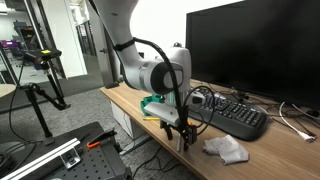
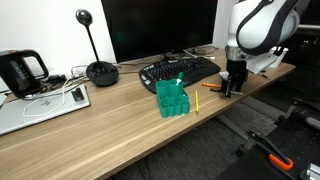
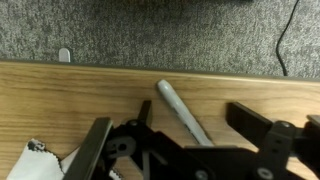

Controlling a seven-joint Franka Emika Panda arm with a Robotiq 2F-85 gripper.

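Observation:
A slim pale grey pen-like stick lies slanted on the wooden tabletop, near the table edge. In the wrist view it is between the two spread fingers of my gripper, with bare wood showing on either side of it. The lower end of the stick runs under the gripper body. From the side, my gripper is low over the table, its fingertips close to the surface. The exterior views do not show clearly whether it touches the stick.
A green basket and a yellow pencil are on the table nearby. A crumpled grey cloth lies to one side. Behind are a black keyboard and a large monitor. A kettle, other devices and cables stand at the table's far end.

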